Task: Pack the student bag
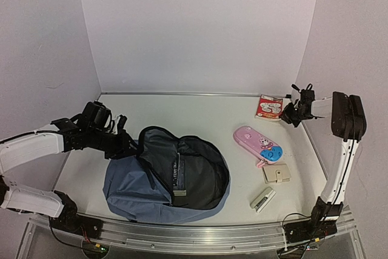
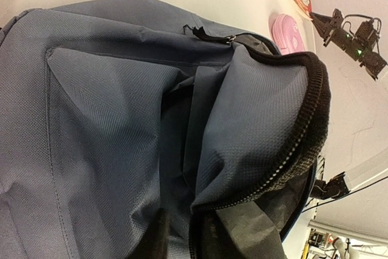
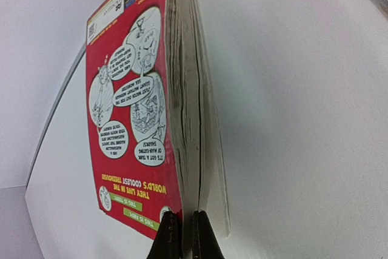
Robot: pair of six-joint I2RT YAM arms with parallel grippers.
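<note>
The blue-grey backpack (image 1: 136,189) lies open at the front left, its dark inside showing. My left gripper is shut on the zippered edge of the bag's flap (image 2: 260,119); its fingers are blurred low in the left wrist view. At the back right, my right gripper is shut on an edge of the red book (image 3: 130,119), whose pages rise between the fingers. In the top view the book (image 1: 268,107) is by the back wall. The pink pencil case (image 1: 257,142), beige wallet (image 1: 277,173) and pale stapler-like item (image 1: 263,199) lie on the right side.
A dark book-like item (image 1: 179,177) rests inside the bag's opening. The table's middle, between bag and pencil case, is clear. The right side wall (image 1: 351,40) stands close to the right arm, and a metal rail (image 1: 194,228) borders the front.
</note>
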